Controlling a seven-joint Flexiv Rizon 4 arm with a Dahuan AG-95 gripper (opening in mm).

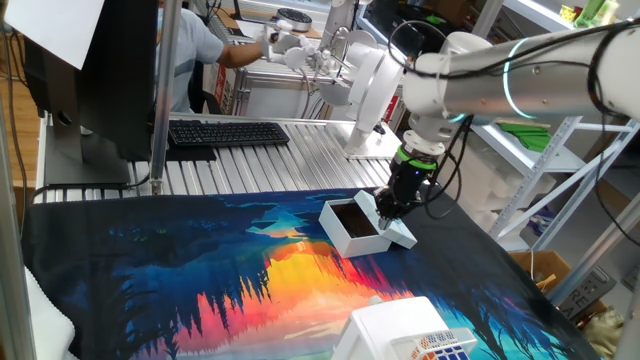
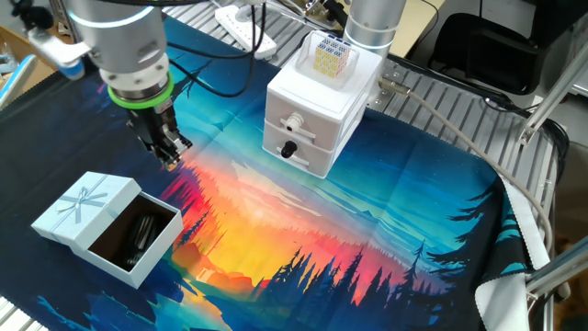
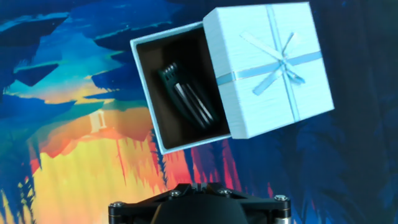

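A pale blue gift box [image 2: 154,259] lies on the printed cloth, with its ribboned lid [image 2: 90,210] resting askew across one side. Through the uncovered part, a dark object with shiny strips [image 3: 189,99] is visible inside the box in the wrist view. My gripper [image 2: 173,165] points down above the cloth, apart from the box in exterior view 2. Along the bottom of the wrist view, the gripper has its fingertips together, nothing showing between them. From exterior view 1 the gripper [image 1: 384,222] overlaps the lid [image 1: 388,222].
A small white drawer unit [image 2: 317,115] with a white and a black knob stands on the cloth, a clear container of patterned pieces [image 2: 329,57] on top. A white power strip [image 2: 244,32] lies behind. The cloth's middle [image 2: 266,221] is clear.
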